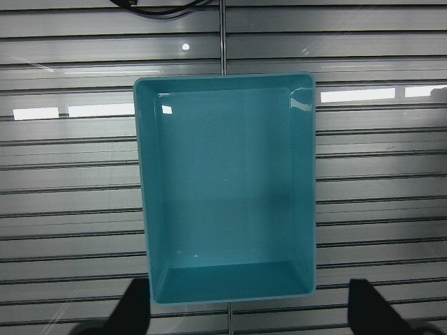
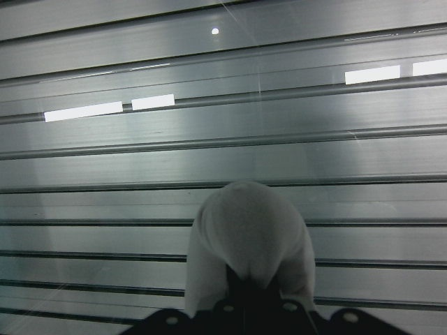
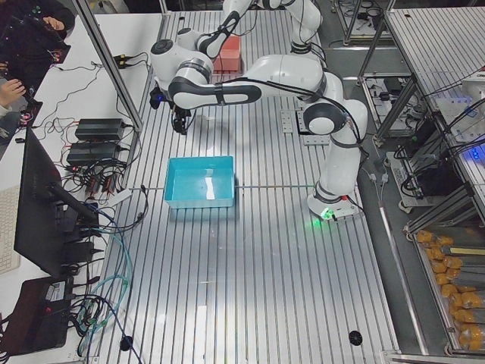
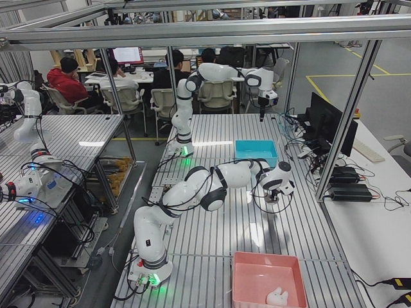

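A teal bin (image 3: 198,182) (image 4: 255,151) (image 1: 223,188) stands empty on the slatted table. My left gripper (image 3: 179,121) is raised over the bin's end, its two dark fingers wide apart in the left wrist view, nothing between them. My right gripper is shut on a soft grey plush (image 2: 244,230), held above bare slats; in the camera right view it hangs between the two bins. A pink bin (image 4: 247,276) holds a white plush (image 4: 277,296).
A monitor (image 3: 38,205), cables and black boxes (image 3: 98,130) line one long edge, beside a frame post (image 4: 350,109). The table in front of the teal bin in the camera left view is clear.
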